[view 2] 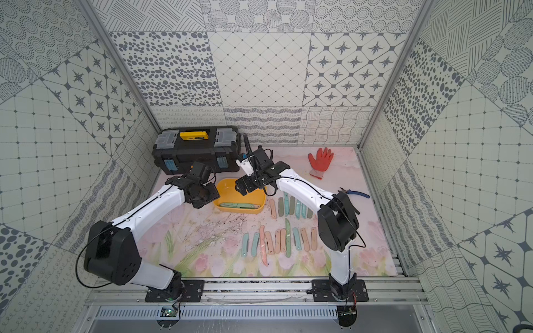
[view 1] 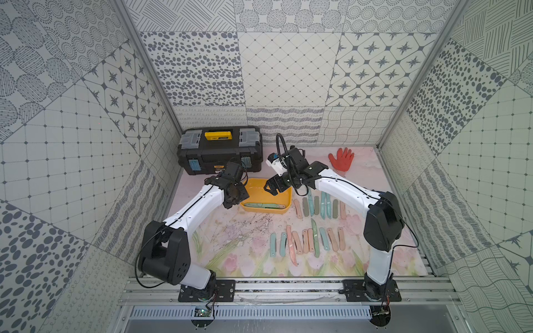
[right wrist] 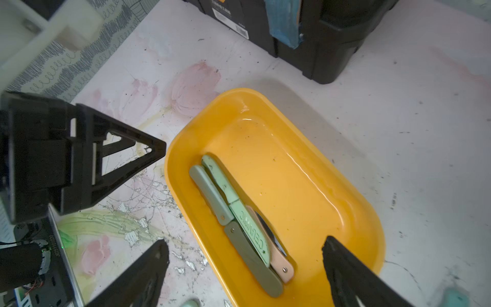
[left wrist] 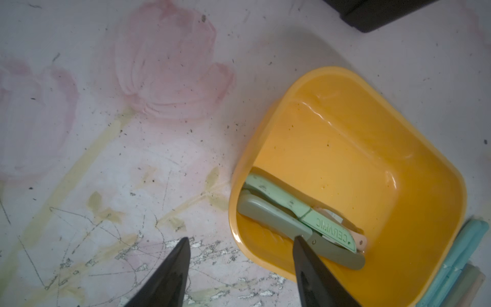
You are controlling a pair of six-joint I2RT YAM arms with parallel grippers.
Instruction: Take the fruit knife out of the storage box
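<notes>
The yellow storage box [right wrist: 307,168] holds several fruit knives along one long side: an unfolded mint one [left wrist: 327,228], two grey-green ones end to end and a pink one [right wrist: 280,262], partly under the mint one. My left gripper stands open above the box's left end, nothing between its fingers. My right gripper is open over the box from the right, also empty, with the knives below it.
A black toolbox [view 1: 219,149] stands behind the box. Several pastel knives [view 1: 315,238] lie in rows to the right and front. A red glove [view 1: 342,159] and pliers [view 2: 355,193] lie at the right. The left front is clear.
</notes>
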